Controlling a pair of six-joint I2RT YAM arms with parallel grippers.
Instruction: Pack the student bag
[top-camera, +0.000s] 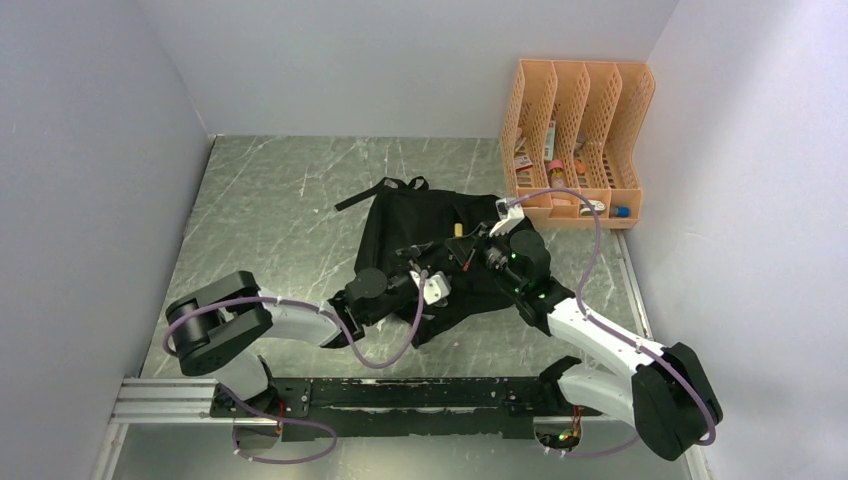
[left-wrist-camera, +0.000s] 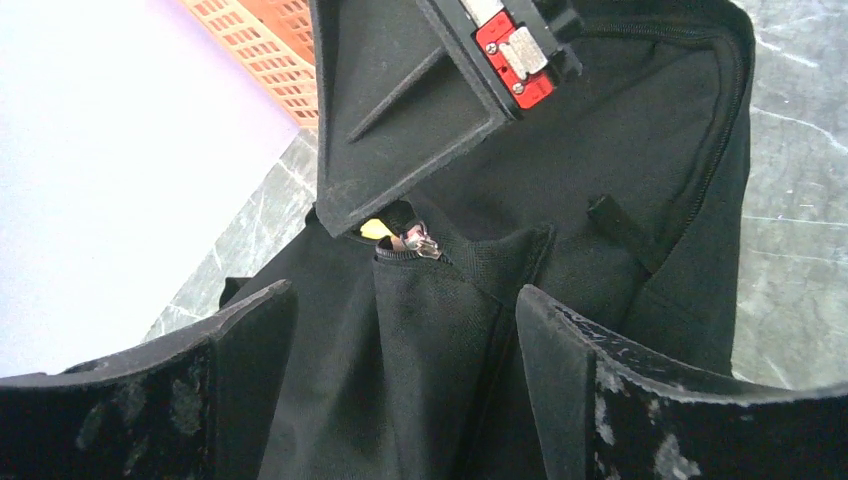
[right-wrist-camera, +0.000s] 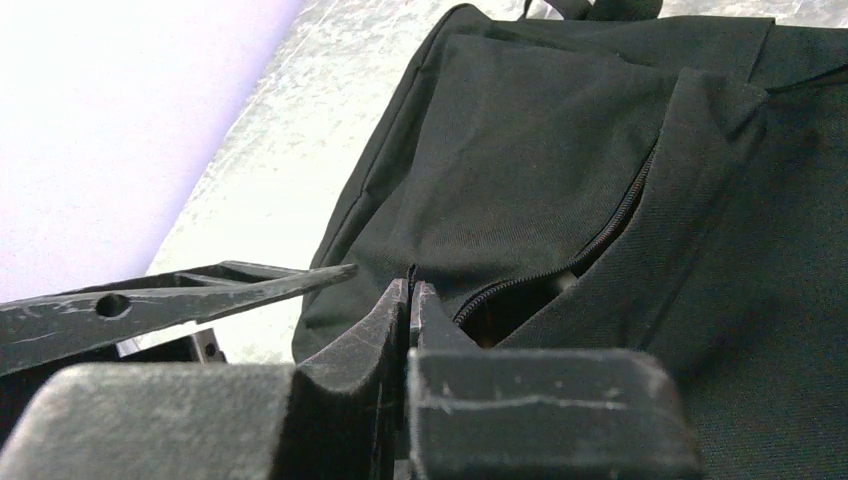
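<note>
The black bag (top-camera: 412, 212) lies open-faced on the marbled table. Its zipped pocket gapes slightly in the right wrist view, along the zip edge (right-wrist-camera: 600, 240). A bit of yellow (left-wrist-camera: 376, 229) and a metal zip pull (left-wrist-camera: 422, 241) show at the pocket's mouth in the left wrist view. Over the bag's front stands my left gripper, fingers apart on either side of the raised pocket cloth, nothing clamped. At the pocket's end, my right gripper is shut; a thin dark sliver shows between its tips, seemingly bag fabric.
A peach slotted organizer (top-camera: 622, 130) with small items stands at the back right, close behind the right arm. Bare tabletop (top-camera: 270, 205) lies left of the bag. Both grippers are close together over the bag.
</note>
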